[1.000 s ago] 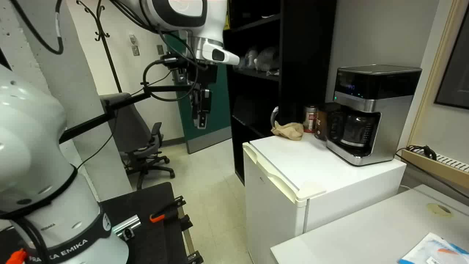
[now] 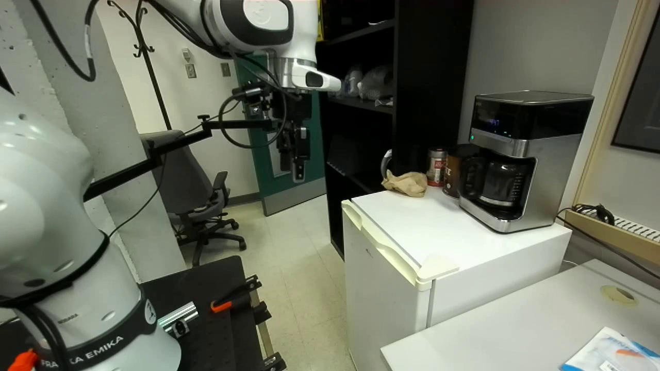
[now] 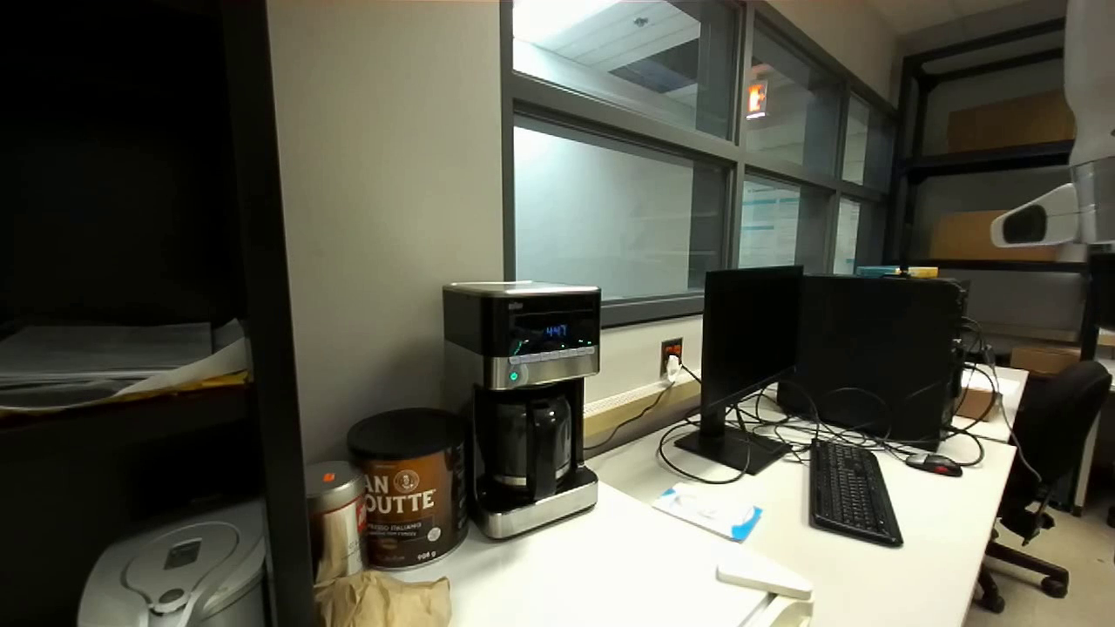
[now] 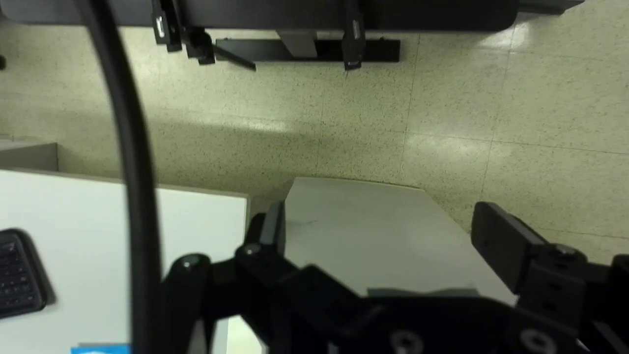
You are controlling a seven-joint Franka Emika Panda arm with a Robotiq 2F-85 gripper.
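Observation:
My gripper (image 2: 292, 168) hangs in the air, pointing down, to the left of the small white fridge (image 2: 386, 290). Its fingers (image 4: 501, 245) are wide apart in the wrist view, and nothing is between them. On the fridge top stands a black and steel coffee maker (image 2: 526, 164), its glass carafe (image 3: 528, 444) seated inside and its display lit. Beside it are a brown coffee can (image 3: 408, 491), a smaller metal can (image 2: 436, 167) and a crumpled brown paper bag (image 2: 406, 183). Below the fingers the wrist view has the fridge's side and the floor.
A black shelf unit (image 2: 430, 80) rises behind the fridge. In front of it, a white desk (image 2: 526, 321) carries a plastic packet (image 2: 612, 352), a keyboard (image 3: 852, 486) and a monitor (image 3: 747, 345). The front part of the fridge top is clear.
The arm and gripper have shifted slightly to the right in exterior view 1, with the gripper turned a little. Objects on the fridge have stayed put.

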